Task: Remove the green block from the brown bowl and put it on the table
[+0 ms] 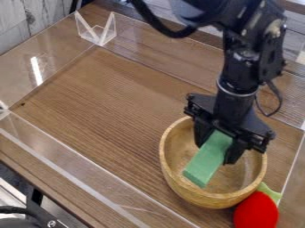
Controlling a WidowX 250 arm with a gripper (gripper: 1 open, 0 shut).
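My gripper (224,144) reaches down over the brown bowl (176,175) at the lower right and is shut on the green block (206,163). The block's upper end is between the dark fingers, while its lower end slants toward the camera, still within the outline of the bowl. How far the block is off the bowl's floor is hard to judge from this view. Part of the bowl's back rim is hidden behind the gripper.
A red vegetable-like toy with a green stem (258,212) lies right against the bowl's front right. At the far left corner stands a clear, V-shaped plastic piece (96,29). Wide bare wooden table (107,102) stretches left of the bowl.
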